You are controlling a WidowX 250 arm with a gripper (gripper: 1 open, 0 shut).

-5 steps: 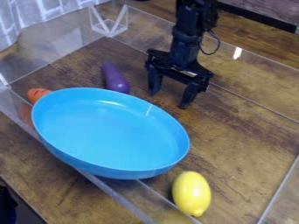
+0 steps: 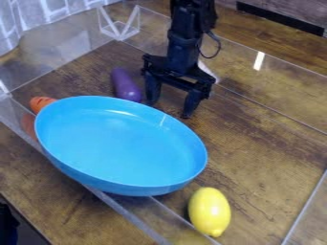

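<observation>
The black robot gripper (image 2: 171,98) hangs at the upper middle of the camera view, low over the wooden floor. Its two fingers are spread apart, with nothing visible between them. Just left of it lies a purple eggplant (image 2: 126,86). In front is a large blue oval bowl (image 2: 121,139), empty. An orange carrot (image 2: 42,103) sits behind the bowl's left side, partly hidden by it. A yellow lemon (image 2: 209,211) lies at the lower right.
Clear plastic walls (image 2: 262,62) edge the wooden work area. The floor (image 2: 255,144) right of the gripper is clear. A small white object behind the gripper is mostly hidden.
The gripper has shifted left toward the eggplant over the last second, still low and with its fingers apart. The bowl, carrot and lemon have not moved.
</observation>
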